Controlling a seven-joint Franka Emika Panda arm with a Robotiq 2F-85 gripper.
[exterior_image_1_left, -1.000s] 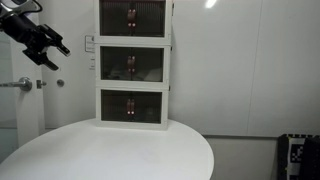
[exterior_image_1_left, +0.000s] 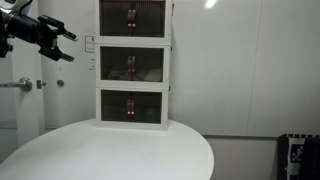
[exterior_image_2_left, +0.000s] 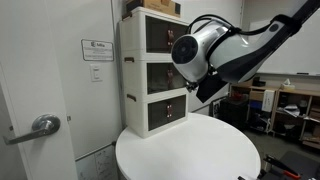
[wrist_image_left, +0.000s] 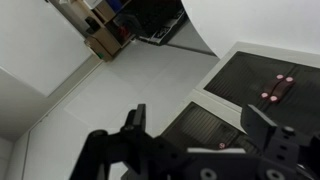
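My gripper (exterior_image_1_left: 71, 47) hangs in the air at the upper left of exterior view 1, well above the table and left of the cabinet. Its two fingers stand apart with nothing between them; the wrist view shows the same wide gap between the dark fingers. A tall white cabinet (exterior_image_1_left: 133, 43) of three stacked units stands at the table's back edge. Each unit has dark double doors with reddish handles, and the doors in view look closed. In the wrist view the cabinet (wrist_image_left: 228, 50) appears tilted, partly behind the gripper.
The round white table (exterior_image_1_left: 110, 155) is bare in front of the cabinet. A door with a metal handle (exterior_image_2_left: 37, 128) is at the left. Shelves with clutter (exterior_image_2_left: 290, 105) stand at the far right of exterior view 2. A dark patterned object (exterior_image_1_left: 297, 157) is at the right edge.
The cabinet and table look the same.
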